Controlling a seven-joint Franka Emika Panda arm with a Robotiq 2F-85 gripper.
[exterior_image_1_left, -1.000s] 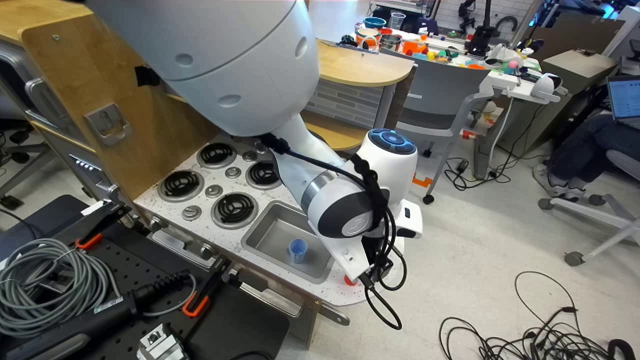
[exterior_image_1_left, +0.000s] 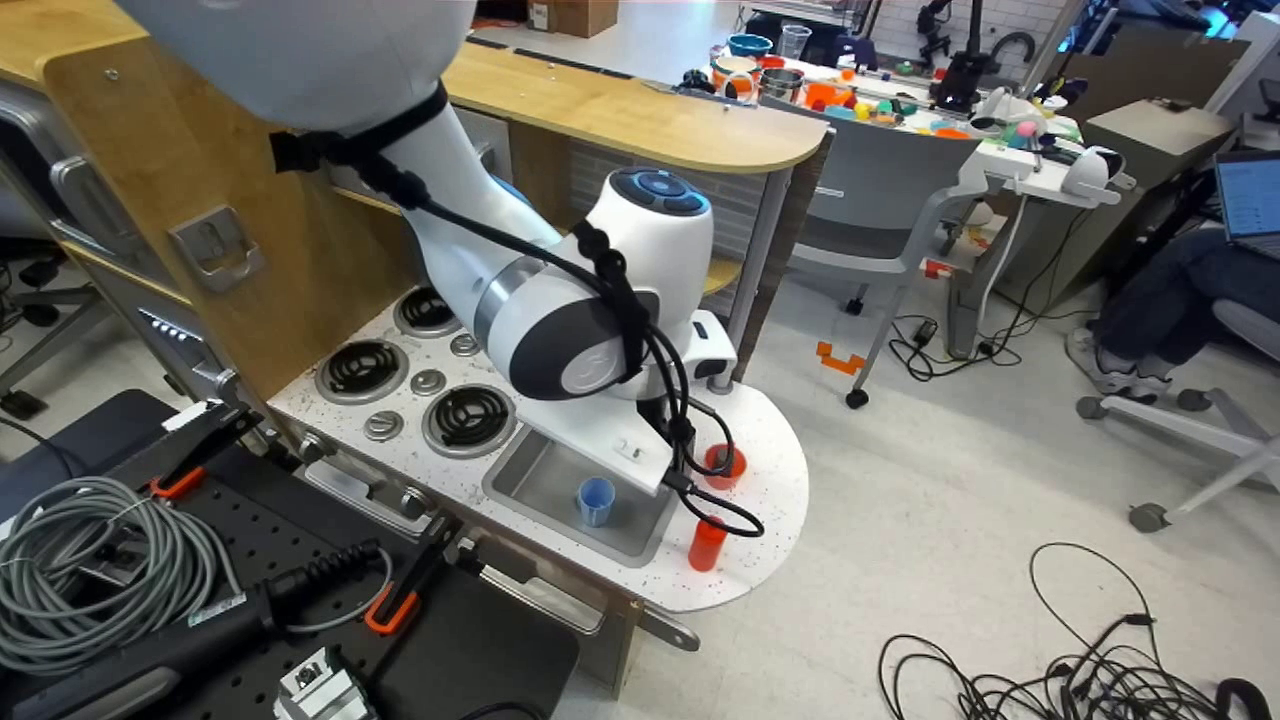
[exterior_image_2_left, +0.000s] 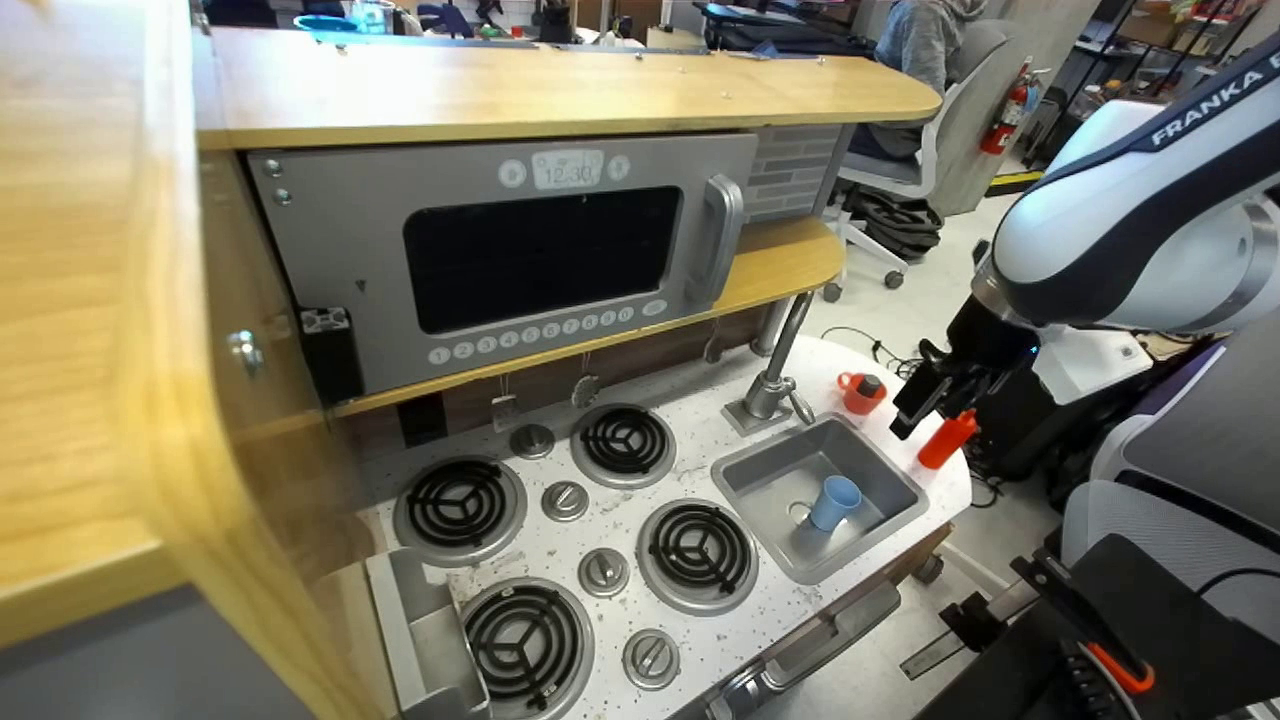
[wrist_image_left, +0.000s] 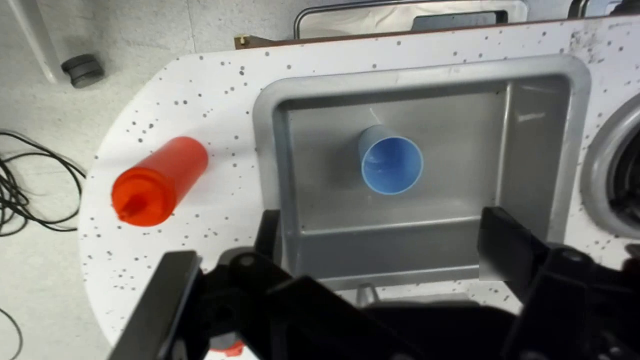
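Note:
A blue cup (wrist_image_left: 391, 163) stands tilted in the grey sink (wrist_image_left: 534, 174), its mouth toward the wrist camera. My gripper is open above the counter by the sink, its fingers wide apart and nothing between them. One of the fingers (wrist_image_left: 508, 246) shows at the right of the wrist view. On the white counter beside the sink is a red bottle (wrist_image_left: 174, 168), apart from the gripper. A red mug (exterior_image_2_left: 859, 392) with something dark in it sits near the faucet; in the wrist view the gripper hides most of it.
A faucet post (exterior_image_2_left: 776, 366) rises behind the sink beneath the wooden shelf (exterior_image_2_left: 792, 258). Stove burners (exterior_image_2_left: 696, 554) lie on the stove side of the sink. The counter's rounded end (exterior_image_1_left: 780, 468) borders open floor.
The arm and gripper have moved left in exterior view 1, back toward the sink and shelf. The red bottle and mug show there now. The blue cup has stayed put.

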